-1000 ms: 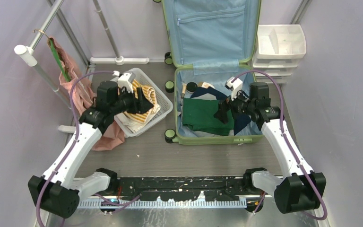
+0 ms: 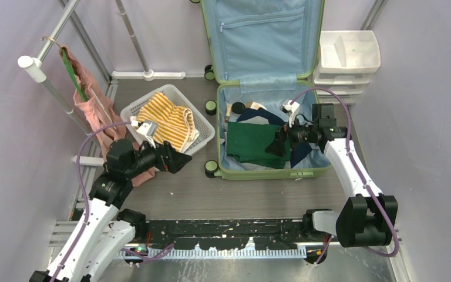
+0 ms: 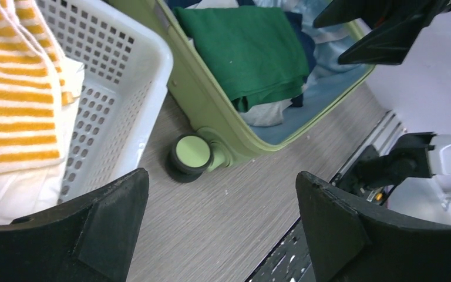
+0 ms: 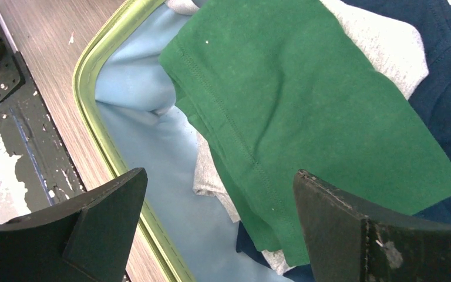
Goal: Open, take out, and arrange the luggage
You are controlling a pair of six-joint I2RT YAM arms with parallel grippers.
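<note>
The green suitcase (image 2: 224, 172) lies open, holding a folded green cloth (image 2: 248, 141), navy and grey clothing, and small items at the back. A white perforated basket (image 2: 202, 126) to its left holds a yellow-striped cloth (image 2: 167, 117). My left gripper (image 2: 172, 156) is open, empty, just outside the basket's front right in the top view, the basket at the left of its wrist view. My right gripper (image 2: 279, 142) hangs open over the green cloth (image 4: 305, 111), which fills much of the right wrist view.
A rack with a hanging pink garment (image 2: 94, 111) stands at the left. White stacked drawers (image 2: 346, 56) are at the back right. Bare floor (image 2: 188, 200) lies in front of basket and suitcase.
My left gripper has moved from over the striped cloth toward the front, out past the basket's edge. My right gripper shifted slightly and stays over the green cloth.
</note>
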